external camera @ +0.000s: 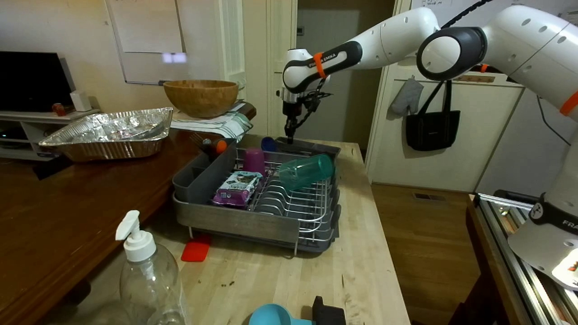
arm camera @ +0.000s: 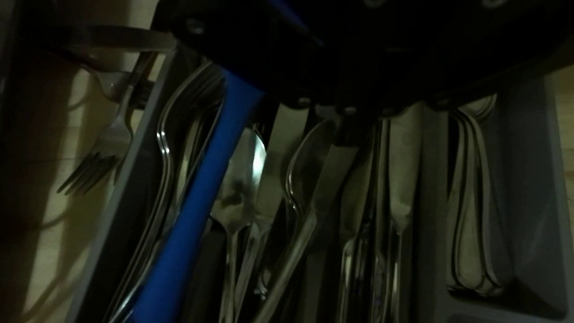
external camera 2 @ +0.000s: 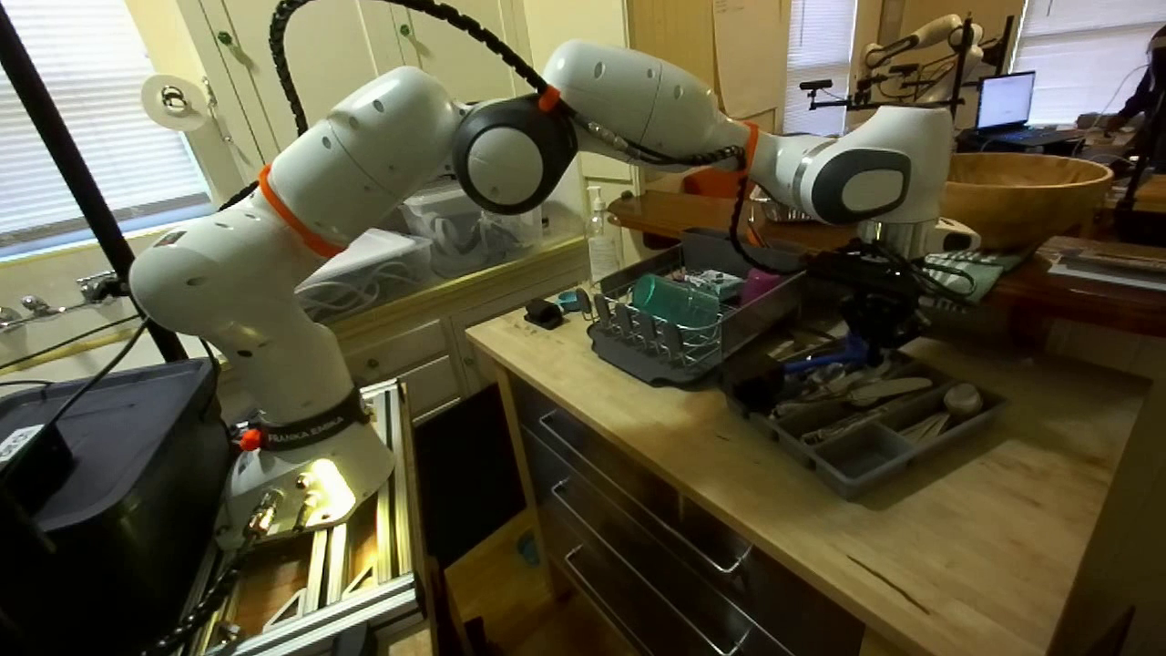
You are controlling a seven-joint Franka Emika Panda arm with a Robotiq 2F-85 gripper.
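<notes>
My gripper (external camera: 290, 138) is low over the grey cutlery tray (external camera 2: 874, 477), behind the dish rack. In exterior view 2 the gripper (external camera 2: 874, 348) is a dark shape above the tray's utensils. The wrist view shows its dark, shut fingertips (arm camera: 347, 134) over a flat metal utensil (arm camera: 332, 172); whether they touch is unclear. No object shows lifted in the fingers. A blue-handled utensil (arm camera: 196, 215) lies slanted across the tray, left of the fingertips. Knives, spoons and forks crowd the middle compartments, and several stacked handles (arm camera: 471, 242) fill the right one.
The grey dish rack (external camera: 238, 221) holds a green cup (external camera: 306, 172), a purple cup (external camera: 254, 160) and a purple packet (external camera: 237, 188). A fork (arm camera: 102, 150) shows left of the tray divider. The wooden counter (external camera 2: 984, 547) in front of the tray is mostly clear.
</notes>
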